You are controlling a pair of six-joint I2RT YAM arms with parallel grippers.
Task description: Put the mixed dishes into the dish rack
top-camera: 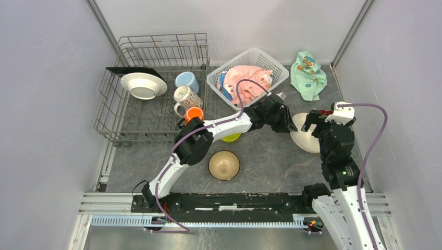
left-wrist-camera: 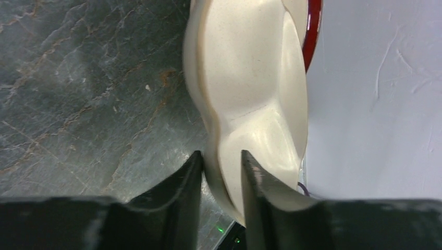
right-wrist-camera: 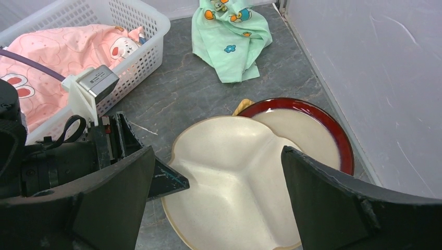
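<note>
A white divided plate (top-camera: 303,139) (left-wrist-camera: 250,73) (right-wrist-camera: 224,192) rests on the counter at right, partly over a red-rimmed plate (right-wrist-camera: 333,133). My left gripper (top-camera: 286,124) is at the divided plate's left rim, part open, with the rim between its fingertips. My right gripper (top-camera: 312,122) stands open above the plates. The dish rack (top-camera: 120,125) at left holds a white plate (top-camera: 140,88), a dark board, a blue cup (top-camera: 186,79) and a patterned mug (top-camera: 187,96). An orange cup (top-camera: 194,113) is near the mug, partly hidden.
A tan bowl (top-camera: 224,165) lies at front centre, and a yellow bowl (top-camera: 229,137) is partly under my left arm. A white basket (top-camera: 276,73) with cloths and a green cloth (top-camera: 308,78) are at the back. Walls close in both sides.
</note>
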